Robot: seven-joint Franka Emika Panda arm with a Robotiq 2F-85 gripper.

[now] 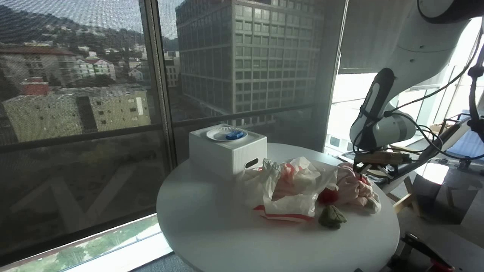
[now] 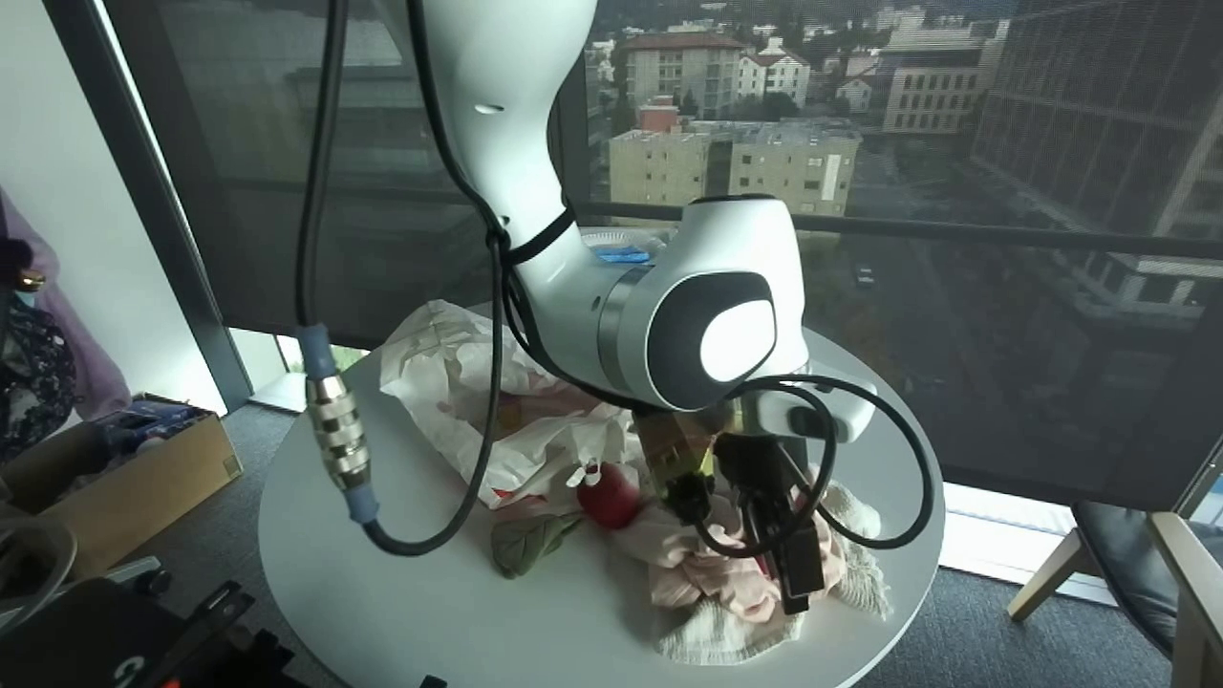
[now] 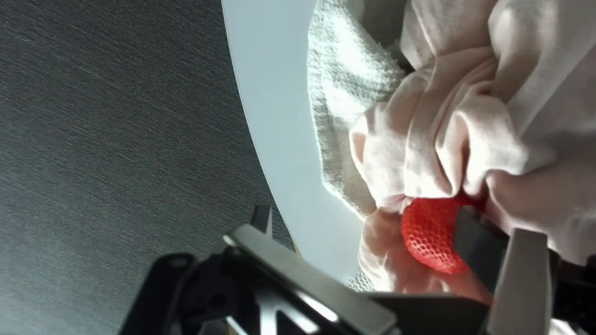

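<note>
In the wrist view my gripper is open, its fingers wide apart. A red item with a mesh-like surface [image 3: 433,237] pokes out of a crumpled pale pink cloth [image 3: 441,123]. One dark finger pad [image 3: 479,243] overlaps the red item's right side in that view; whether they touch I cannot tell. The other finger lies over the table's edge and the floor. From exterior view 1, the gripper [image 1: 374,171] is low over the cloth [image 1: 356,188] at the table's right side. The arm partly covers the cloth in exterior view 2.
A crumpled white plastic bag [image 1: 295,181], a red round object [image 1: 328,195] and a green leafy item [image 1: 332,217] lie left of the cloth. Farther back, a white box [image 1: 217,156] carries a plate [image 1: 213,134] with a blue object [image 1: 234,135]. The table's front left is clear.
</note>
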